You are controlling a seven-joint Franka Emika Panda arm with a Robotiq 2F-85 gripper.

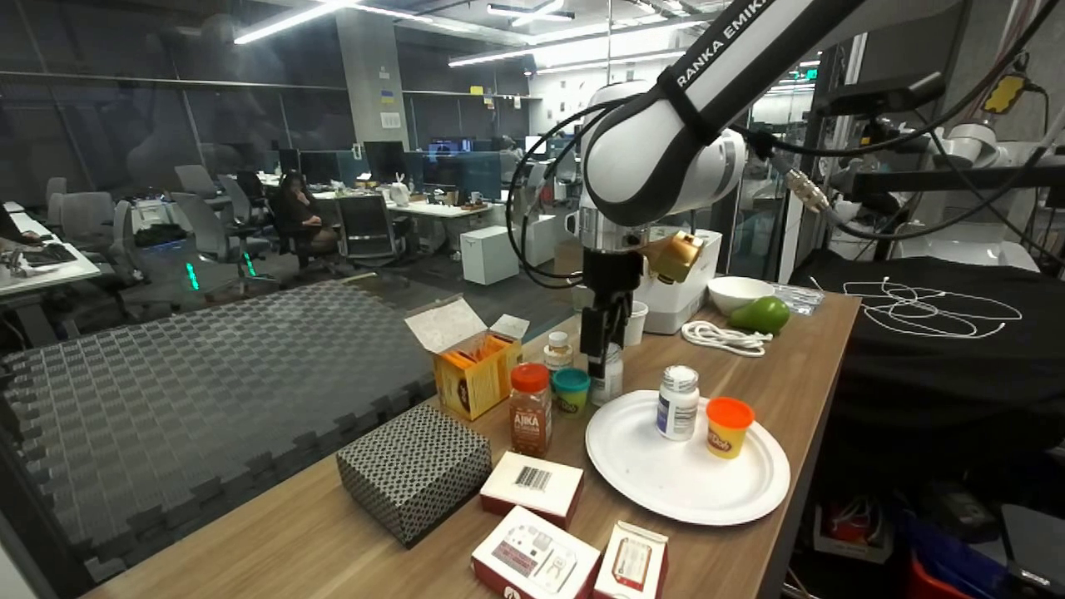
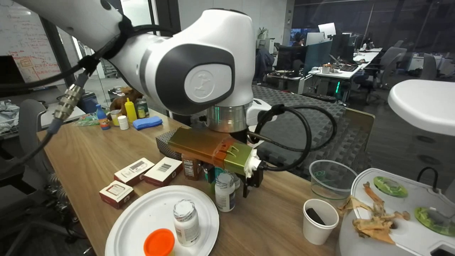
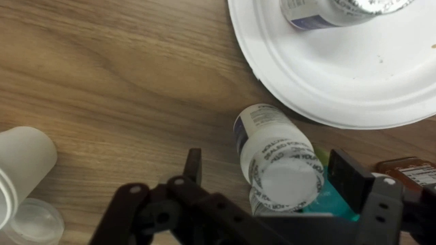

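My gripper is open above a white bottle [image 3: 269, 130] that stands on the table just off the plate's edge. In the wrist view the bottle's sealed top lies between the two fingers, nearer the right one, and neither finger clearly touches it. Exterior view 1 shows the gripper partly covering this bottle [image 1: 610, 384]. A similar white bottle [image 1: 678, 404] stands upright on the white plate [image 1: 639, 479], beside an orange-lidded Play-Doh tub [image 1: 728, 429]. Close by the off-plate bottle sits a teal-lidded tub [image 1: 570, 393].
A red-lidded spice jar [image 1: 531, 411], another small bottle [image 1: 558, 351] and a yellow open box [image 1: 477, 374] crowd the far side. Several white-and-red boxes [image 1: 534, 487] lie near the front. A paper cup [image 2: 320, 222] stands apart, with bare table between it and the bottle.
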